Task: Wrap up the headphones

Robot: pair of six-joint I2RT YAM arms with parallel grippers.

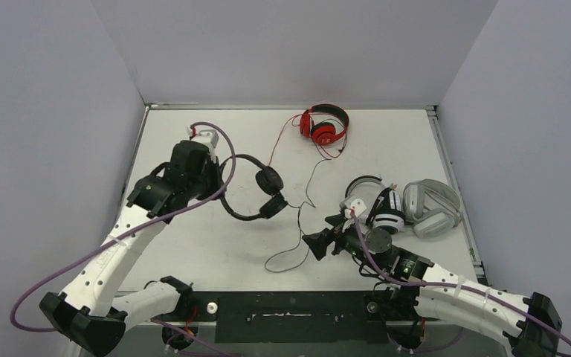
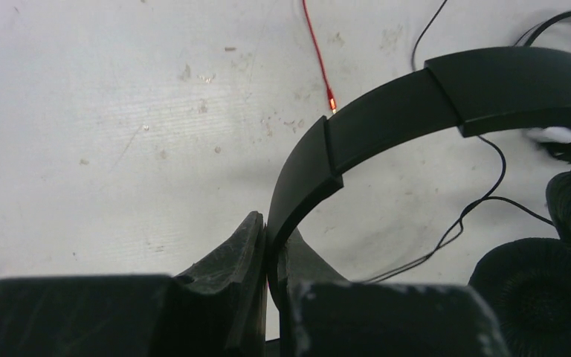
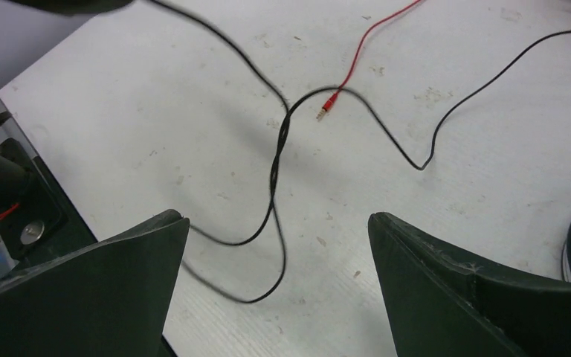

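A pair of black headphones (image 1: 247, 217) hangs above the left-centre of the white table, its earcups facing right. My left gripper is shut on the headband (image 2: 398, 108), which curves up and to the right in the left wrist view. From the earcups a thin black cable (image 1: 299, 227) runs to the right and loops over the table. My right gripper stands wide open. In its wrist view the black cable (image 3: 273, 186) lies twisted beyond the gap, with nothing gripped between the fingers.
Red headphones (image 1: 326, 125) lie at the back, their red cable running forward. White-and-black headphones (image 1: 386, 212) and a silver-grey pair (image 1: 431, 208) rest on the right. The table (image 1: 178, 260) is clear at its front left.
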